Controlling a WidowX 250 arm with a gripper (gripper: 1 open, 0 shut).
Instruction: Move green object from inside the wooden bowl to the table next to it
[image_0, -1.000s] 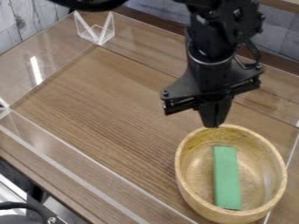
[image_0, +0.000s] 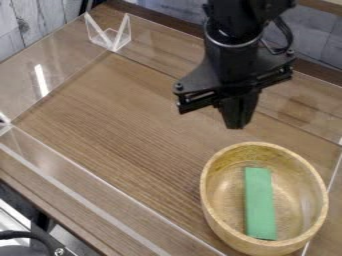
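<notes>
The green object (image_0: 259, 204) is a flat oblong block lying lengthwise inside the wooden bowl (image_0: 222, 198), at the lower right of the camera view. Above the table and behind the bowl hangs my gripper (image_0: 235, 115), black, coming down from the top of the view. A clear gap separates it from the green object. The fingers' opening is hard to make out against the dark body, so I cannot tell how they stand. Nothing visibly hangs from it.
Bare wooden table (image_0: 127, 135) spreads to the left of the bowl. A clear wire-like stand (image_0: 108, 33) is at the far left corner. Dark cables (image_0: 30, 240) lie off the table's edge at lower left.
My gripper has drifted a little up and away from the bowl, slightly leftward. The bowl and the green object have stayed where they were.
</notes>
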